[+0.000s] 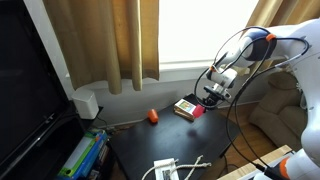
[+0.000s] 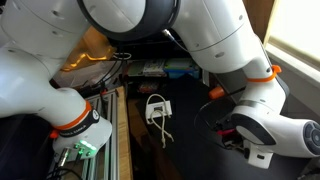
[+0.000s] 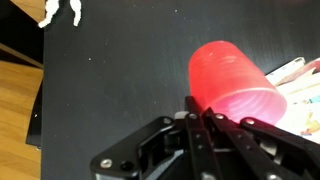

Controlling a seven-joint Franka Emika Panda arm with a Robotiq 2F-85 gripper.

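A red cup (image 3: 222,72) is in the fingers of my gripper, which is shut on the cup's wall. In the wrist view the cup lies tilted, its pink inside (image 3: 258,106) facing the lower right. The same cup (image 1: 198,111) shows small at the right of the dark table in exterior view 1, beside a box or book. An orange rounded object (image 1: 153,116) rests on the table to the left of the cup, well apart from it. The arm hides most of the gripper in exterior view 2.
The light-coloured book or box (image 1: 184,107) lies near the table's back edge. A white power block (image 2: 158,106) with a pale cable sits toward the front. The dark table (image 1: 160,142) is bare across its middle. Window wall and curtains stand behind.
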